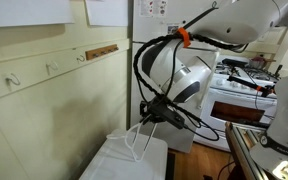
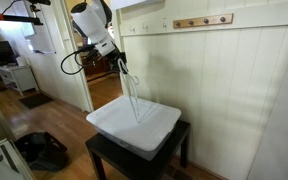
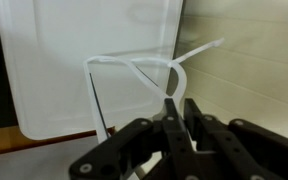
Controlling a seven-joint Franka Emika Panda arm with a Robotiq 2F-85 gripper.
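Observation:
A white hanger-like frame (image 2: 131, 84) of thin bars hangs from my gripper (image 2: 118, 62), above a white-lidded bin. My gripper is shut on one end of the frame (image 3: 114, 59), as the wrist view shows. Its loops spread out over the lid, and a short straight arm points toward the wall. In the first exterior view, the frame (image 1: 136, 142) reaches low over the white lid (image 1: 124, 165); whether it touches the lid I cannot tell. Dark cables and the wrist partly hide the gripper (image 1: 144, 117) there.
The bin (image 2: 144, 120) rests on a black table (image 2: 104, 151) against a panelled wall. Hooks (image 1: 52, 67) and a wooden peg rail (image 1: 101, 51) are fixed to that wall. A stove (image 1: 239, 97) stands behind the arm. The lid's near part is clear.

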